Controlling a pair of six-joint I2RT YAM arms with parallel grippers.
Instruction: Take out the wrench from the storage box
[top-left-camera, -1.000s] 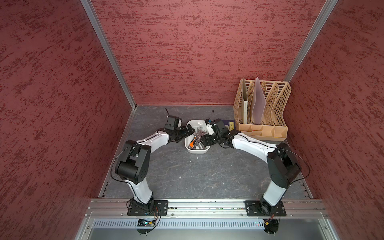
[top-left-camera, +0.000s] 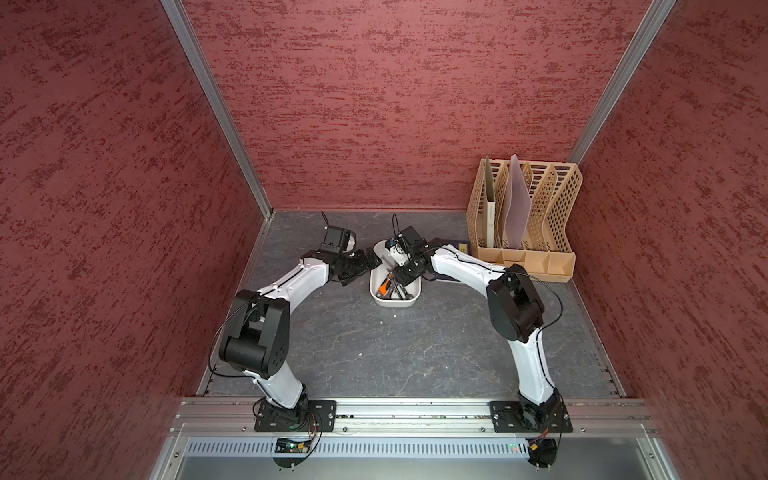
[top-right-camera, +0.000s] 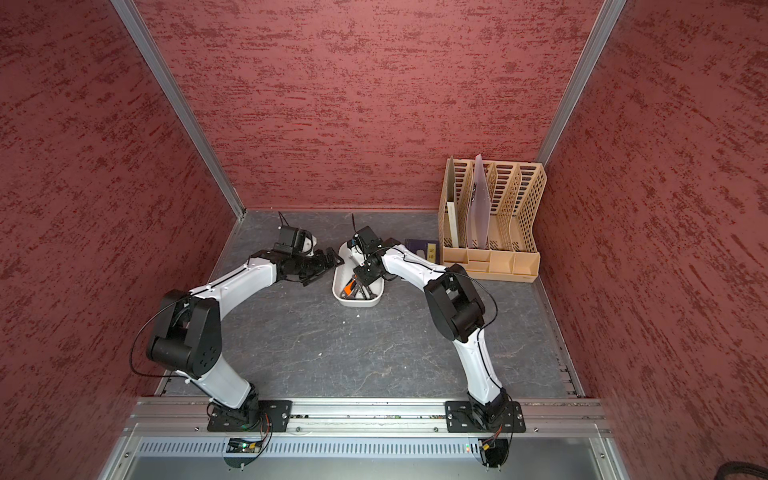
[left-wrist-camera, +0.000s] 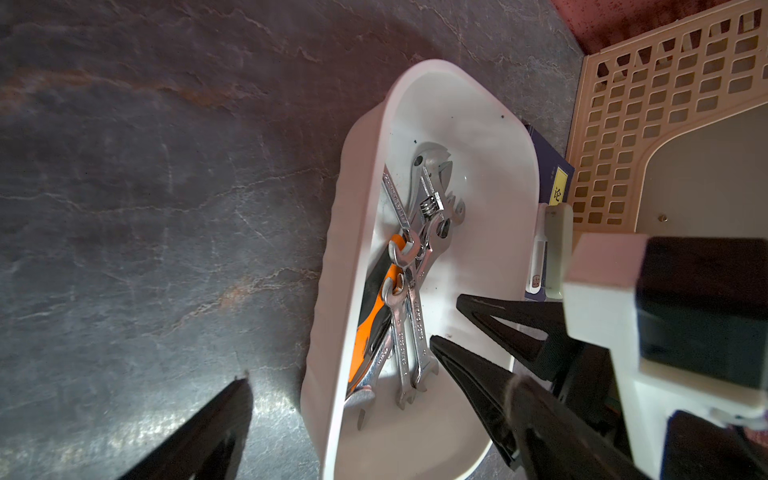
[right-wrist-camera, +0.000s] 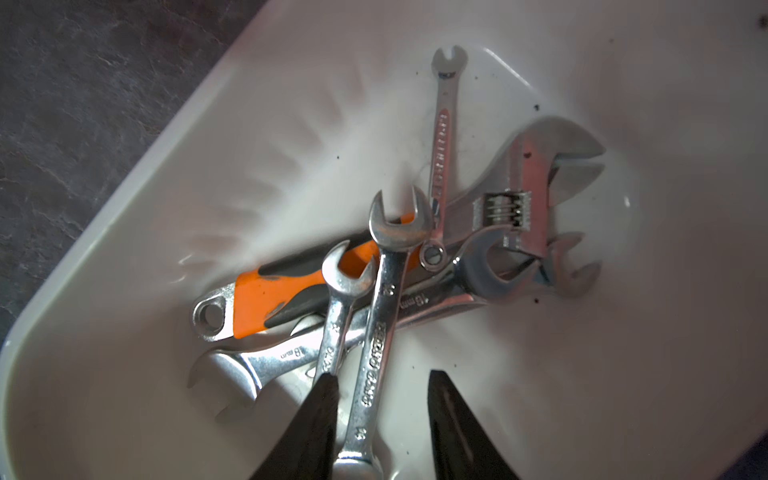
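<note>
The white storage box (left-wrist-camera: 338, 232) holds several silver wrenches and an adjustable wrench with an orange and black handle (right-wrist-camera: 272, 300). Two small open-end wrenches, one a longer wrench (right-wrist-camera: 376, 344) and one a shorter wrench (right-wrist-camera: 340, 312), lie side by side on top of the pile. A thin wrench (right-wrist-camera: 441, 144) leans toward the box's end. My right gripper is over the box with its fingers parted; the longer wrench's shaft shows between and beyond the tips, not gripped. At the box's left side, my left gripper (top-left-camera: 374, 257) is open, its fingers (left-wrist-camera: 212, 436) spread wide and blurred.
A beige file rack (top-left-camera: 528, 262) with folders stands at the back right. Right of the box lies a dark blue item (top-right-camera: 419, 249) with a yellow patch. The grey table in front of the box is clear.
My right arm has swung left, its gripper moving from the box's right side to over its interior. My left gripper drew back slightly to the left.
</note>
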